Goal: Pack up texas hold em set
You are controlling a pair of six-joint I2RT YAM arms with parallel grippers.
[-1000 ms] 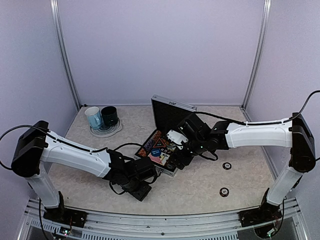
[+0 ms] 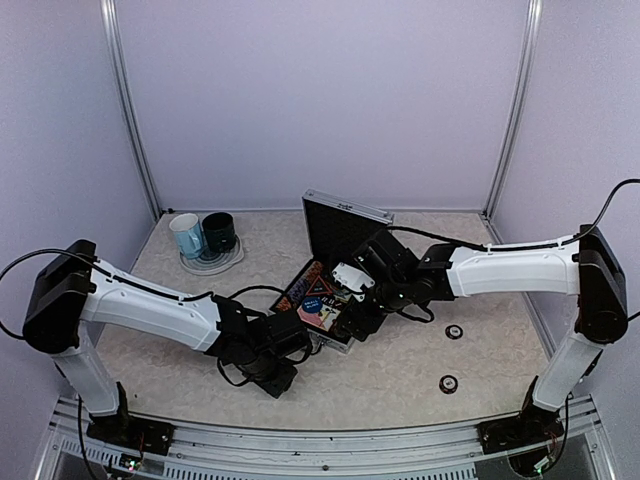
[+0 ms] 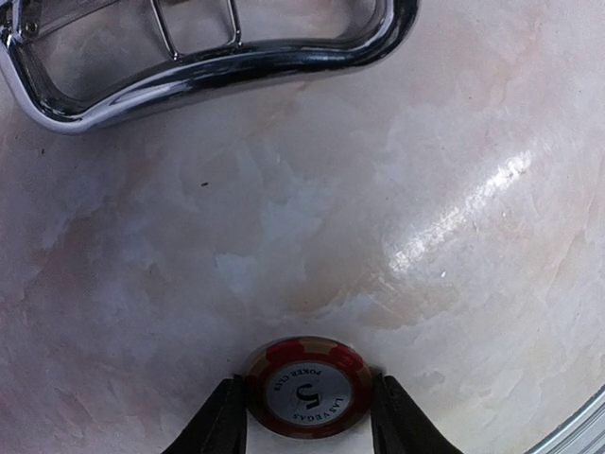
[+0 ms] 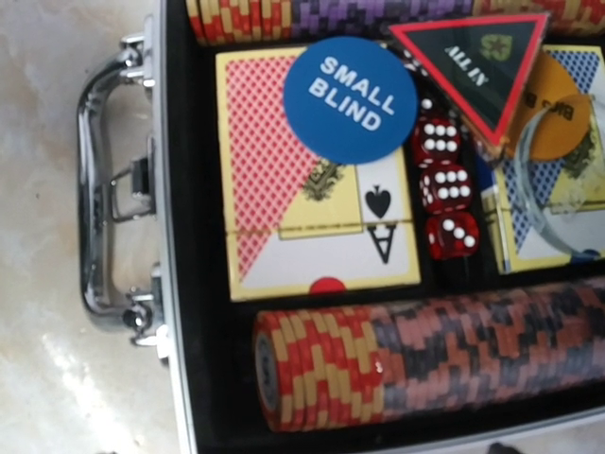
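Observation:
In the left wrist view a red-and-tan poker chip [image 3: 307, 390] lies flat on the table. The fingertips of my left gripper stand at its two sides, spread about its width; whether they press on it is unclear. In the top view the open case [image 2: 322, 203] sits mid-table with its lid up. My right gripper is open above it, only its tips showing at the bottom edge. Inside are chip rows [image 4: 317, 369], card decks [image 4: 274, 180], red dice [image 4: 444, 187], a blue SMALL BLIND disc [image 4: 350, 99] and a triangular ALL IN marker [image 4: 477, 71].
Two dark round pieces, one farther back [image 2: 454, 331] and one nearer [image 2: 448, 384], lie on the right of the table. A light-blue mug [image 2: 186, 236] and a dark mug [image 2: 219, 232] stand at the back left. The case handle [image 3: 255, 64] juts out near my left gripper.
My left gripper has shifted slightly left and back in the top view. The right arm and the case look unchanged.

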